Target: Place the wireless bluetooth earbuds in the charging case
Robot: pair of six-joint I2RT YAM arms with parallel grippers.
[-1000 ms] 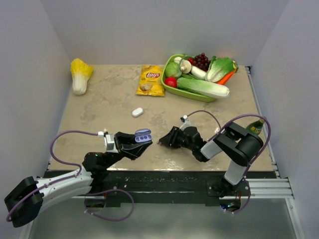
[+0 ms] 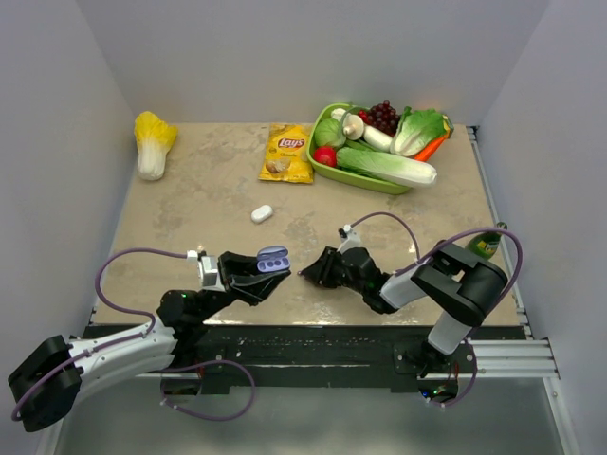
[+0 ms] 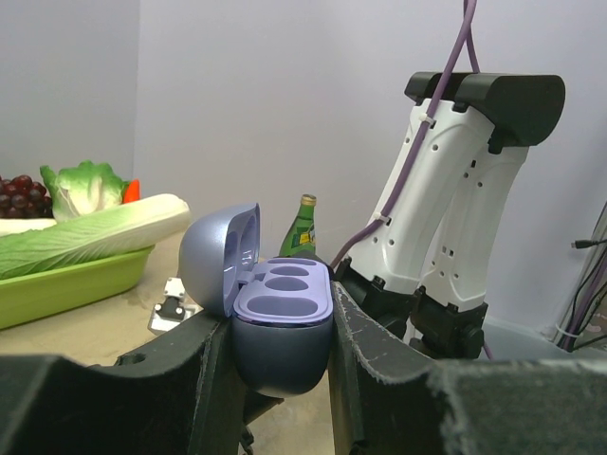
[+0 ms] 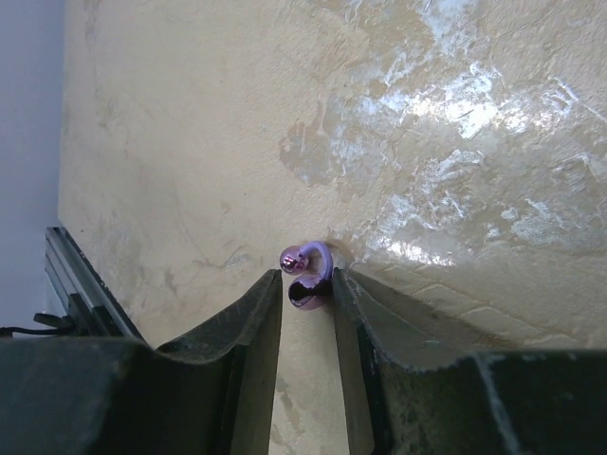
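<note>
The open lavender charging case is held upright in my left gripper, its lid raised and the slots facing up; in the top view the case is at the front middle. A purple earbud lies low at the tabletop between the tips of my right gripper, which is part open; whether both fingers touch it I cannot tell. In the top view the right gripper is just right of the case, mostly covering the earbud.
A white oval object lies mid-table. Behind are a chips bag, a green vegetable basket and a napa cabbage. A green bottle stands at the right. The table's centre-left is clear.
The right arm has shifted slightly toward the front. The left gripper and case have not moved.
</note>
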